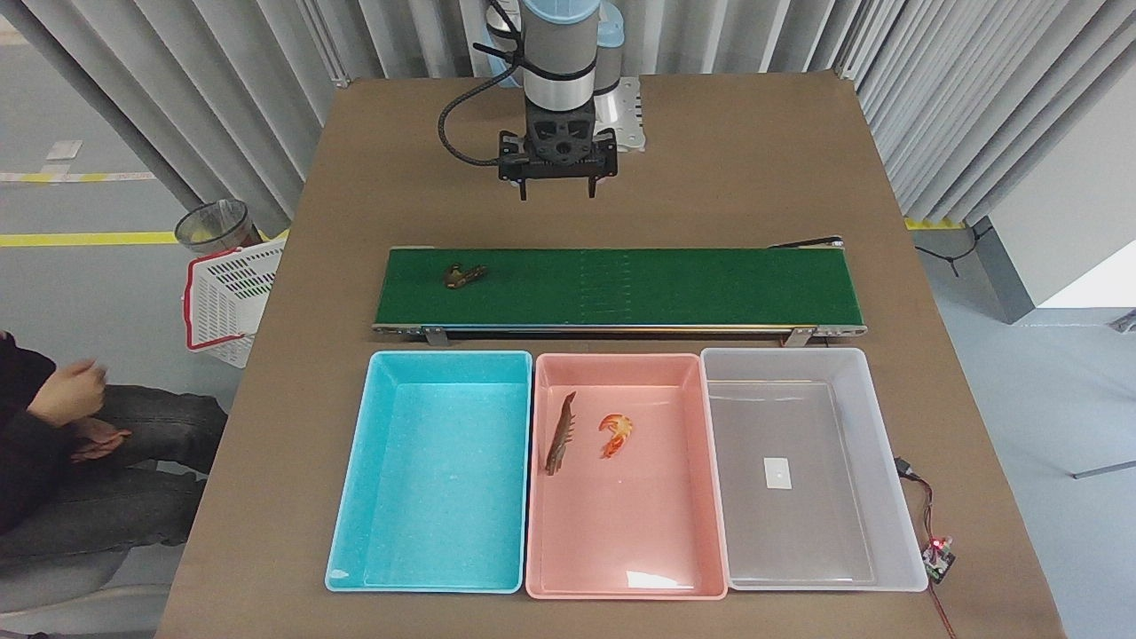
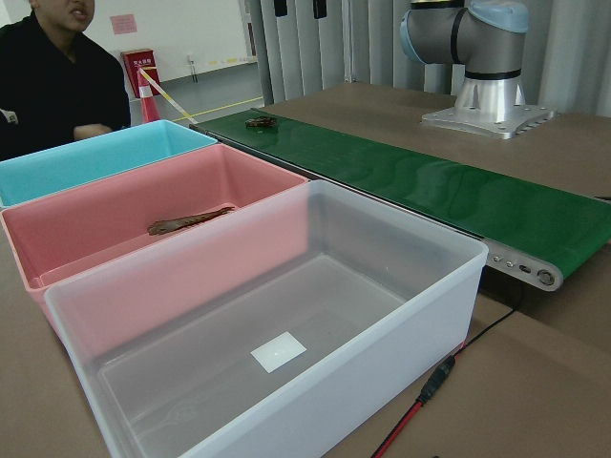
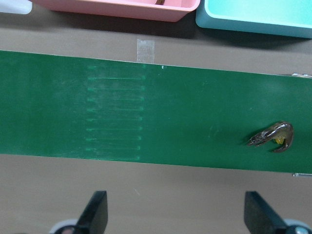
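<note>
My gripper (image 1: 556, 187) hangs above the table behind the green conveyor belt (image 1: 660, 287), its fingers apart and empty; in the wrist view both fingertips show at the bottom edge. A dark curved shrimp-like item (image 1: 464, 276) (image 3: 272, 136) lies on the belt's left part in the front view. The pink tray (image 1: 628, 532) holds a long brown shrimp-like item (image 1: 561, 431) and a small orange curled one (image 1: 617, 435). The blue tray (image 1: 426, 479) and the translucent tray (image 1: 809, 511) are empty apart from a white label in the latter.
A seated person (image 1: 64, 458) is at the left beside the table, near a white basket (image 1: 224, 298). Cables and a small circuit board (image 1: 937, 559) lie by the translucent tray's right side. The table behind the belt is clear.
</note>
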